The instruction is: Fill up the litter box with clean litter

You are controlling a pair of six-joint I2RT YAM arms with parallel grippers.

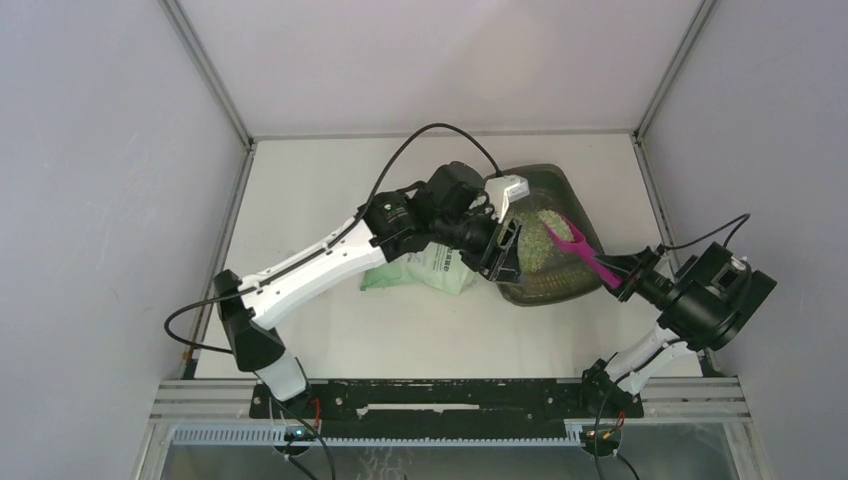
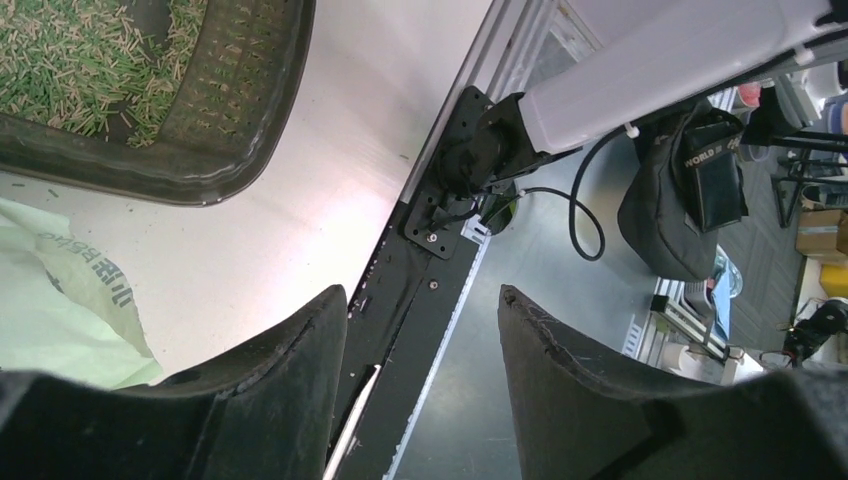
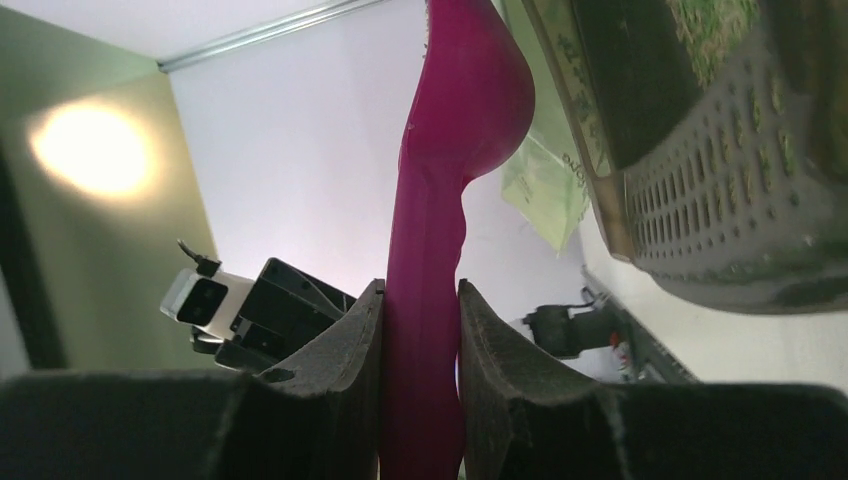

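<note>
The magenta scoop (image 1: 570,240) carries pale litter (image 1: 556,224) in its bowl above the dark litter box (image 1: 570,290). My right gripper is shut on its handle, at the box's right side. Greenish pellets (image 2: 80,65) lie spread over part of the box floor. My left gripper is open, its fingers apart with nothing between them; from above it hangs over the box's left front edge. A pale green litter bag (image 1: 440,265) lies left of the box, partly under the left arm.
The white table (image 1: 440,335) is bare in front of the box and bag and at the left. The left arm (image 1: 330,257) reaches across from the front left. Walls close off the back and both sides.
</note>
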